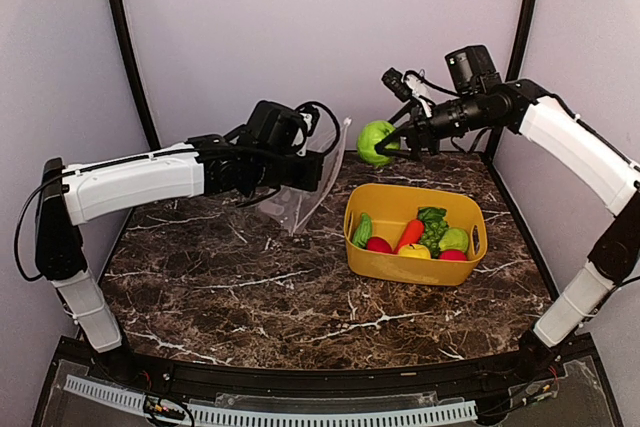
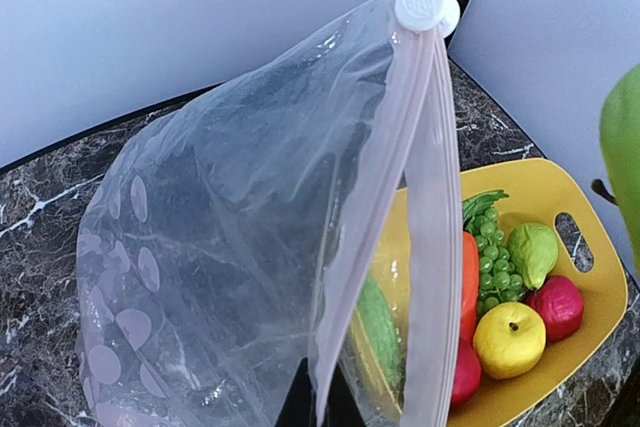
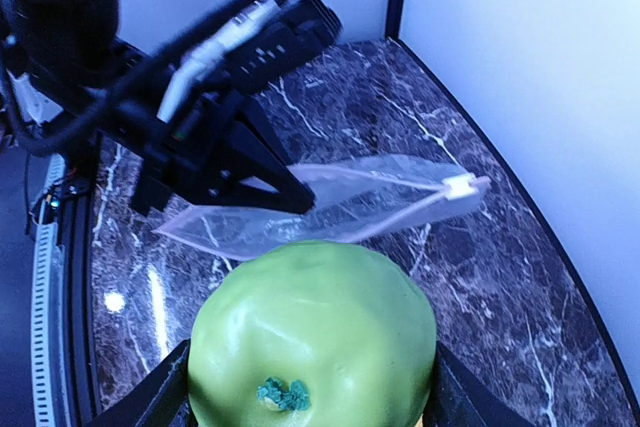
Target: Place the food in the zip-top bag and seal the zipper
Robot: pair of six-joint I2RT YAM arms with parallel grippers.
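Observation:
My right gripper (image 1: 390,142) is up above the yellow bin, shut on a light green cabbage-like ball (image 3: 312,332). My left gripper is shut on the clear zip top bag (image 2: 220,247), holding it upright by its zipper edge (image 2: 430,197), white slider (image 2: 420,5) at the top. The ball is just right of the bag in the top view. The yellow bin (image 1: 365,262) holds a cucumber (image 1: 363,230), carrot (image 1: 408,236), yellow apple (image 2: 508,340), grapes (image 2: 492,272), pear (image 2: 532,252) and red fruits (image 2: 555,307).
Dark marble table (image 1: 230,287) is clear in the front left, below the bag. Walls (image 1: 580,67) border the back and sides.

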